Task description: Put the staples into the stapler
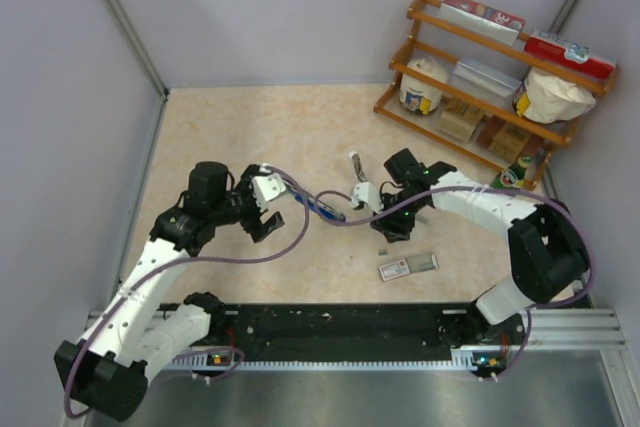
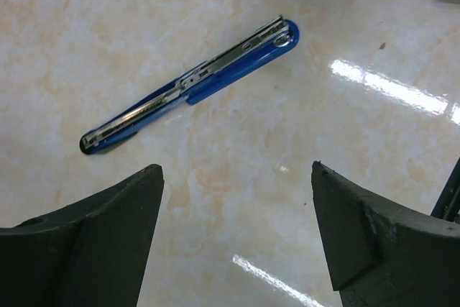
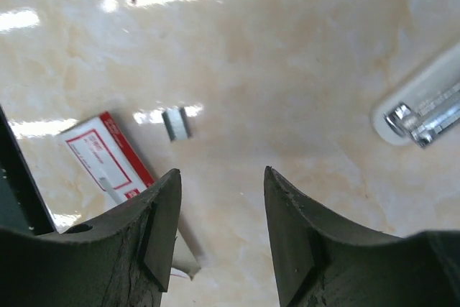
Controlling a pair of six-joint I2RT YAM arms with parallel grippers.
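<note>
The blue stapler [image 2: 190, 84] lies opened out lengthwise on the table, its metal channel showing, in the left wrist view. In front of it in that view, my left gripper is open and empty; the top view has this gripper [image 1: 266, 227] beside the stapler's left part. A short grey staple strip [image 3: 176, 124] rests alone on the table, near the red and white staple box [image 3: 104, 156]. My right gripper stands open above the table, nothing between its fingers, with the strip a little ahead and left of it.
A white stapler [image 3: 424, 102], only partly in the right wrist view, lies right of the strip; in the top view the right arm partly covers it. A loaded wooden shelf [image 1: 490, 92] stands at the back right. The table's left part [image 1: 215, 117] is bare.
</note>
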